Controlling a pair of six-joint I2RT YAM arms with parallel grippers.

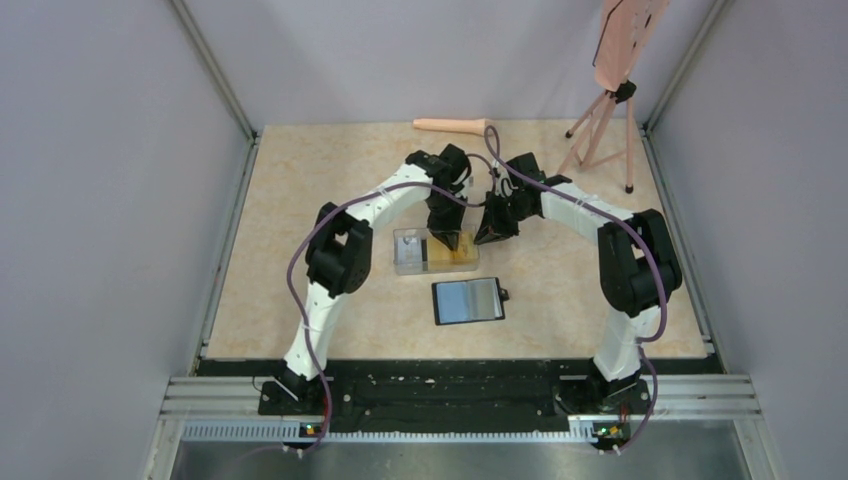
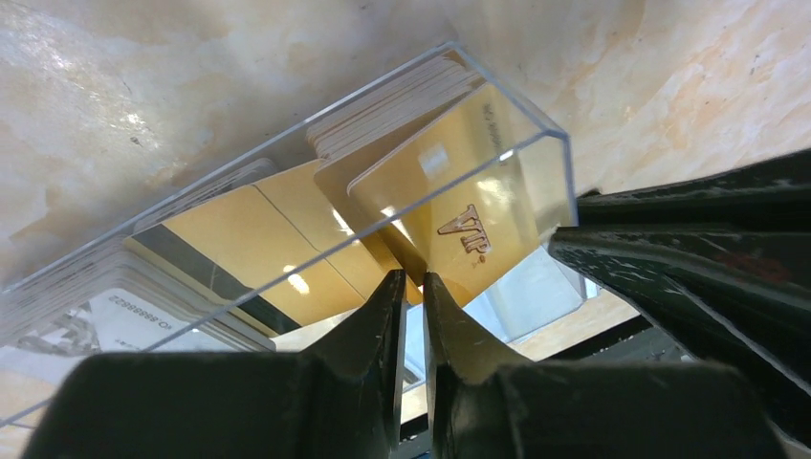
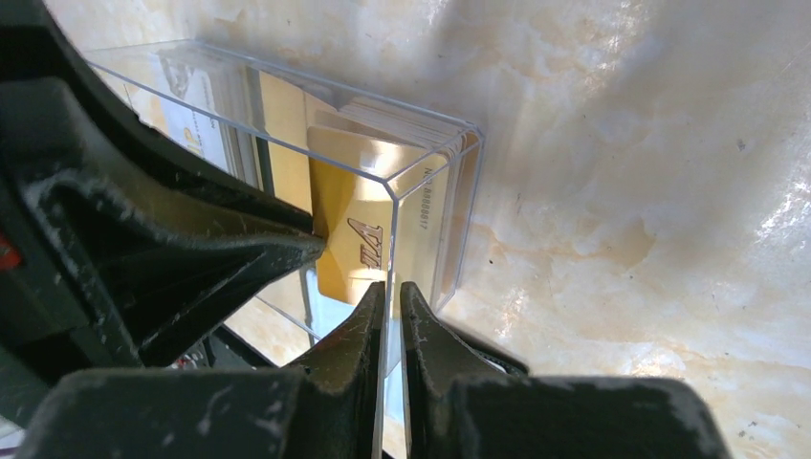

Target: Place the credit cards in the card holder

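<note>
A clear box (image 1: 408,267) holds stacks of cards, with a gold card (image 2: 469,206) tilted on top of the pile at its right end. My left gripper is at that card's edge, its fingers slightly open; whether the edge lies between the tips cannot be told. At the box's right end my right gripper is shut on the thin clear wall. The dark-edged card holder (image 1: 468,301) lies open in front of the box, with a blue half and a greyish half.
White cards (image 2: 143,320) fill the box's left end, beside more gold cards (image 2: 258,225). A pink cylinder (image 1: 450,126) lies at the table's back, and a pink tripod (image 1: 603,130) stands at back right. Both sides of the table are clear.
</note>
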